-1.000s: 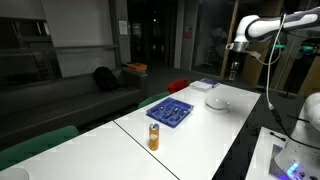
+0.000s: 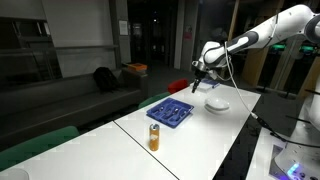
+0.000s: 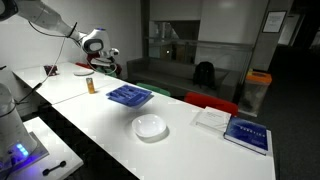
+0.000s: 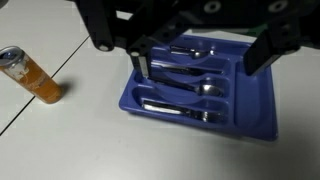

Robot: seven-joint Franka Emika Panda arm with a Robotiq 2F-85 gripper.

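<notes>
A blue cutlery tray (image 2: pixel 182 104) lies on the white table, also showing in the second exterior view as a blue tray (image 3: pixel 129 96). In the wrist view, several metal utensils, among them a spoon (image 4: pixel 208 90), rest in the compartments of the tray (image 4: pixel 255 127). My gripper (image 2: pixel 196 88) hangs above the table near the tray's right end, clear of it. Its dark fingers (image 4: pixel 268 45) stand apart at the top of the wrist view, open and with nothing gripped. An orange can (image 2: pixel 154 139) stands upright nearer the front, left in the wrist view as a can (image 4: pixel 36 80).
A white bowl (image 3: pixel 150 126) sits on the table on the far side of the tray from the can. A white book and a blue book (image 3: pixel 245 135) lie farther along. Chairs, one of them red (image 3: pixel 207 103), border the table edge. The front of the table is clear.
From the far right of the first exterior view, the arm has swung left past the bowl to the tray's right end. The tray, can and bowl have stayed put.
</notes>
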